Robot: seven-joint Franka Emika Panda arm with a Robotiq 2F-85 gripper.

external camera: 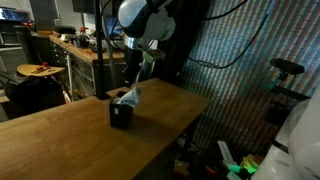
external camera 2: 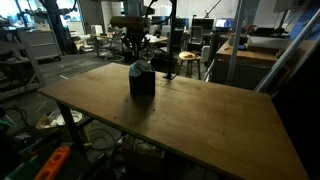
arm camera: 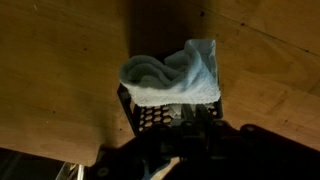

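A black mesh box (external camera: 121,115) stands upright on the wooden table. A pale blue-white cloth (external camera: 130,97) is bunched in its top and rises above the rim. In exterior view 2 the box (external camera 2: 142,84) and cloth (external camera 2: 141,68) stand near the table's far side. My gripper (external camera: 137,72) points down above them, and in both exterior views it hangs clear of the cloth. From the wrist, the cloth (arm camera: 175,75) covers one side of the box (arm camera: 150,116) and spills over its edge. The dark fingers blend into the box there, so what lies between them is unclear.
Bare wooden table (external camera 2: 215,115) stretches widely around the box. A dark post (external camera 2: 171,45) stands by the table's far edge. Behind are cluttered desks and a round yellow stool (external camera: 38,71).
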